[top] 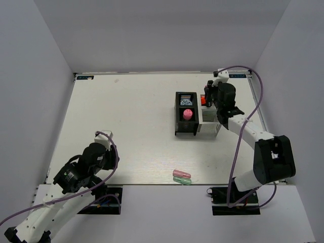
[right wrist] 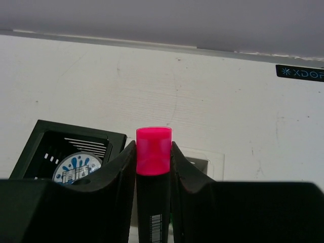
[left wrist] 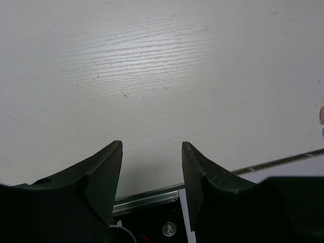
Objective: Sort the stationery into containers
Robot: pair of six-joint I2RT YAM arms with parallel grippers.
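Observation:
In the right wrist view, a black pen with a bright pink cap [right wrist: 154, 152] stands upright between the fingers of my right gripper, which press close on both sides. It is over the white container [right wrist: 216, 164], whose inside the fingers largely hide. In the top view, my right gripper [top: 208, 95] is at that container's back end, beside a red patch [top: 203, 99] inside it. A red item [top: 181, 173] and a green item [top: 182, 180] lie near the table's front edge. My left gripper stands open and empty at the front left.
The black container [top: 177, 114] adjoins the white one on its left. It holds a round blue-and-white item [top: 186, 102] at the back and a pink round item [top: 188, 114] in front. The table's left and middle are bare.

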